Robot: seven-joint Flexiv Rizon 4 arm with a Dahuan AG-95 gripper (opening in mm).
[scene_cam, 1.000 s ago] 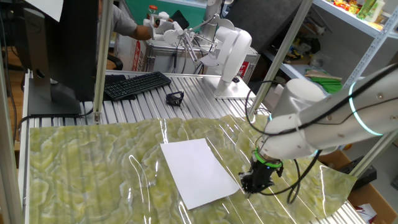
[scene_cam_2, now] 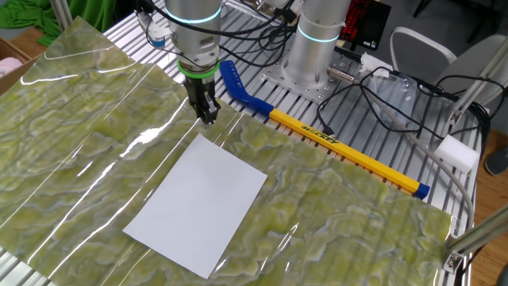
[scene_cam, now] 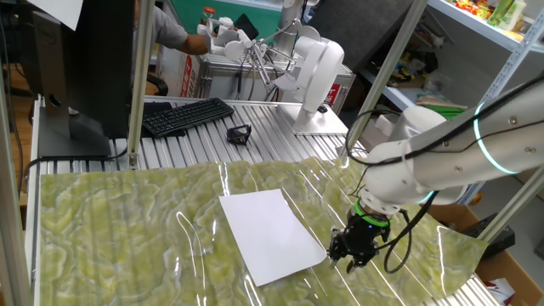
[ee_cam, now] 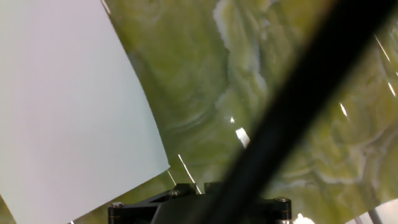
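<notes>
A blank white sheet of paper lies flat on the green marbled cover, and one of its corners points toward my gripper. That gripper is black, hangs low over the cover, and is just off this corner. In the second exterior view the gripper is just past the paper's upper corner. From the wrist, the paper fills the left side, its corner close to the fingertips at the bottom edge. A dark cable blurs across them, so how far apart they stand is unclear. No object shows held.
A yellow and blue stick lies along the table edge near the arm's base. Behind the cover are a keyboard and a white device. The cover left of the paper is clear.
Over the last second my arm shifted slightly and the gripper turned, now showing more separate finger shapes in the first exterior view. The paper stays in place.
</notes>
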